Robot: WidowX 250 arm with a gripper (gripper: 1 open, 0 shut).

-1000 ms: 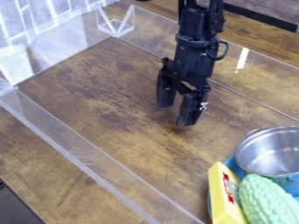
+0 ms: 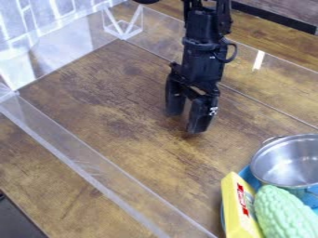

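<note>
The black robot arm hangs down from the top centre of the camera view over a bare wooden floor (image 2: 106, 135). Its gripper (image 2: 189, 112) is low at the middle of the floor, fingertips at or very near the wood. Whether it is open or shut on something small is hard to make out; no object shows clearly at it.
Clear walls border the wooden area. At the lower right are a metal pot (image 2: 288, 160), a yellow box (image 2: 239, 206) and a pale green textured object (image 2: 284, 216), grouped together. The left and centre of the floor are free.
</note>
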